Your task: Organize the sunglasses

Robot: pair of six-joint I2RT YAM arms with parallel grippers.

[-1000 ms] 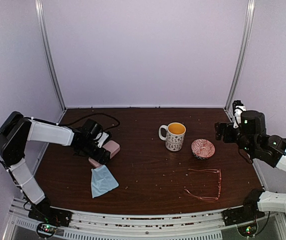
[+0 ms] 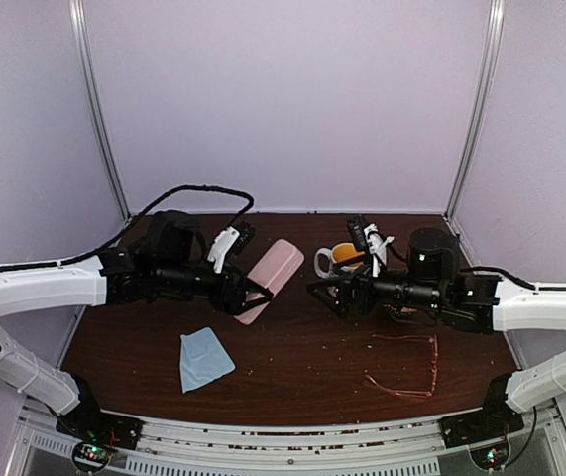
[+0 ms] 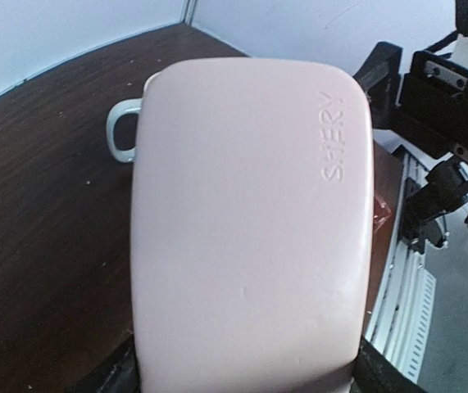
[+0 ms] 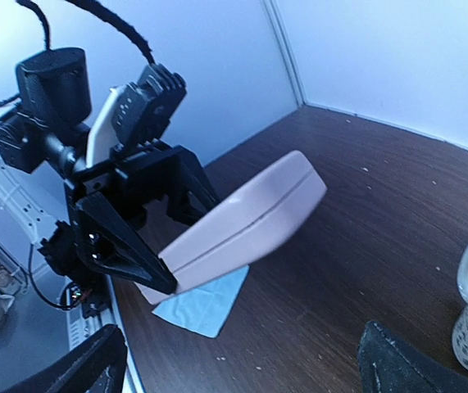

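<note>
A closed pink glasses case (image 2: 277, 266) is held tilted above the table, left of centre, with my left gripper (image 2: 246, 297) shut on its near end. In the left wrist view the case (image 3: 250, 213) fills the middle, raised lettering on its face, a finger (image 3: 119, 372) at each side. Facing it from the right, my right gripper (image 2: 328, 296) stands open; between its fingers in the right wrist view there is nothing. The pink-framed glasses (image 2: 431, 369) lie unfolded at the table's front right. A light blue cloth (image 2: 204, 359) lies flat at the front left.
Behind my right gripper stands a patterned mug (image 2: 340, 256), partly hidden by it. The small red bowl (image 2: 401, 313) is mostly covered by the right arm. The table's front middle and back left are clear.
My left gripper has carried the case up and to the right, off the table. The right arm has swung left from the table's right edge, over the bowl and close to the mug.
</note>
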